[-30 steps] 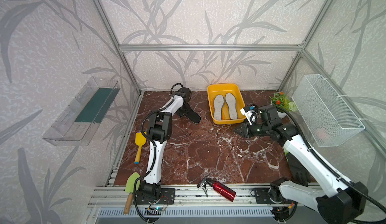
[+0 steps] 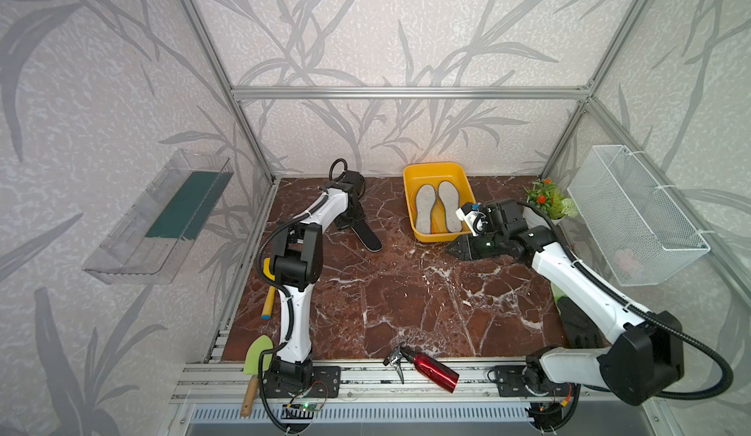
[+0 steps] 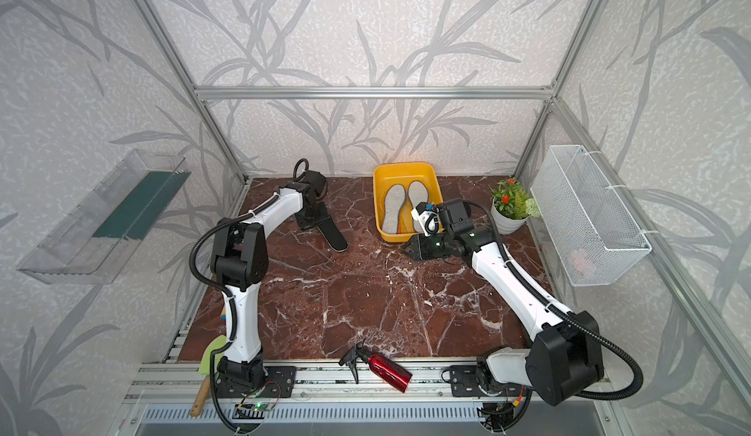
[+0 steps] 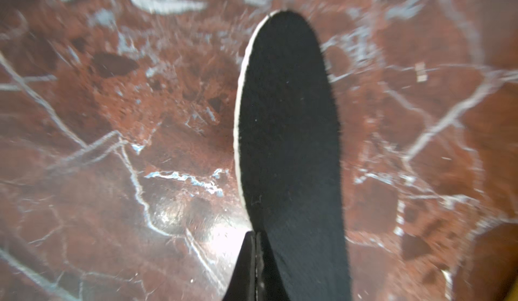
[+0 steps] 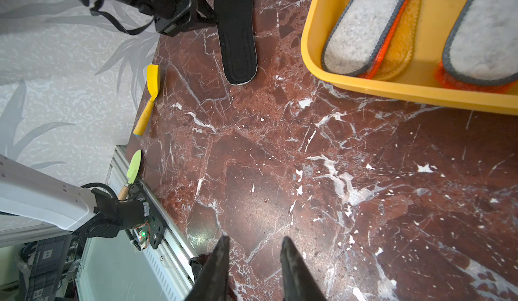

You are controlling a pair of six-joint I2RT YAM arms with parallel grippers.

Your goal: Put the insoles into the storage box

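Observation:
A black insole with a white edge lies on the marble table at the back left. My left gripper is shut on the near side of it; the left wrist view shows the fingertips at the insole's edge, which appears pinched or pressed there. The yellow storage box at the back centre holds pale grey insoles with orange and red ones partly showing beneath. My right gripper is open over bare table in front of the box, nothing between its fingers.
A yellow scoop and green trowel lie at the left; a red extinguisher-like bottle at the front edge. A potted plant stands back right, beside a wire basket. The central table is clear.
My left gripper has moved left, and the black insole has shifted left and toward the front with it. My right arm has moved up and left toward the box's front.

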